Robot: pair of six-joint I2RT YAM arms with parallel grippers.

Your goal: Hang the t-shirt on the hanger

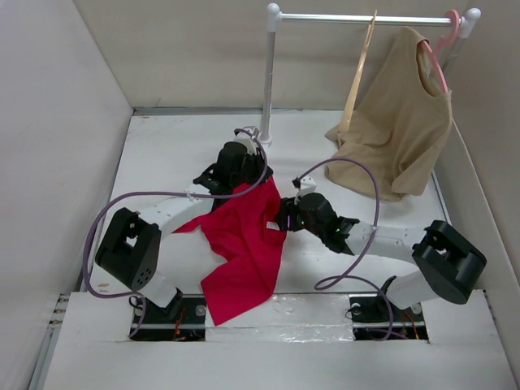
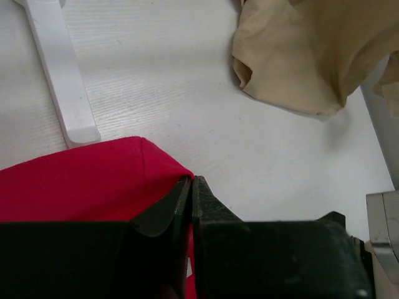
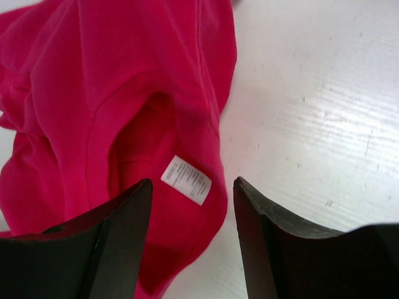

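Note:
A red T-shirt (image 1: 244,260) lies crumpled on the white floor. At its upper end my left gripper (image 1: 252,166) is shut; in the left wrist view a pinched corner of red cloth (image 2: 149,162) runs into its fingertips (image 2: 184,199). My right gripper (image 1: 284,213) is open over the shirt's right edge, its two fingers either side of a fold near a white label (image 3: 186,179). A wooden hanger hangs from the rail (image 1: 325,18).
A tan garment (image 1: 398,122) on a pink hanger (image 1: 451,32) hangs at the back right, its hem on the floor. The rack's left post (image 1: 268,81) stands behind my left gripper. Floor right of the shirt is clear.

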